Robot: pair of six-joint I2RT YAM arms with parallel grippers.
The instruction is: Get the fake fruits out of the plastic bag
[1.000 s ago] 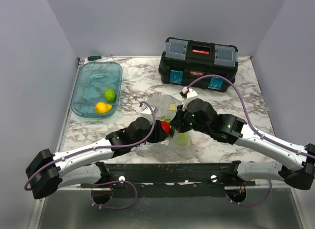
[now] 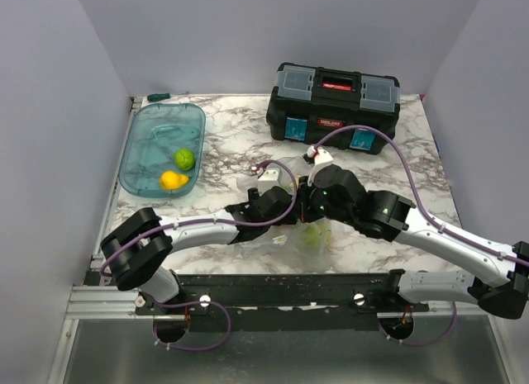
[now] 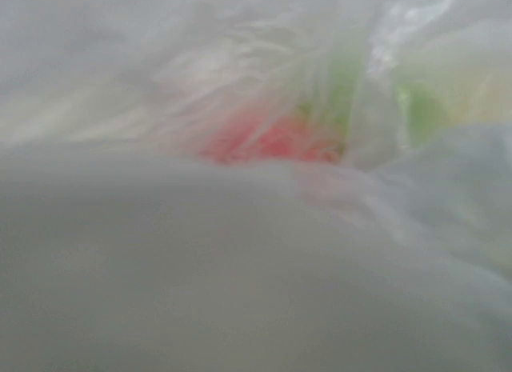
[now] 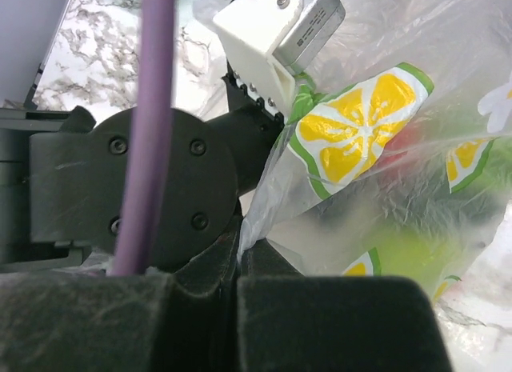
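The clear plastic bag (image 2: pixel 312 245), printed with lemon slices (image 4: pixel 364 124), lies crumpled at the table's front middle. My right gripper is shut on the bag's edge; thin film rises from between its fingertips. My left gripper (image 2: pixel 288 212) reaches into the bag's mouth from the left, its fingers hidden by film and the arms. Blurred plastic fills the left wrist view, with a red fruit (image 3: pixel 264 140) and something green (image 3: pixel 420 112) showing through. A yellow-green shape (image 4: pixel 412 256) shows through the bag in the right wrist view.
A teal tray (image 2: pixel 149 149) at the left holds a green fruit (image 2: pixel 184 158) and a yellow fruit (image 2: pixel 173 180). Behind the bag stands a black toolbox (image 2: pixel 335 107). Bare marble tabletop (image 2: pixel 227 136) lies between tray and toolbox.
The left arm has moved right, deeper into the bag. The red fruit, visible by its fingers a second ago, is now hidden from above. My right gripper has shifted only slightly.
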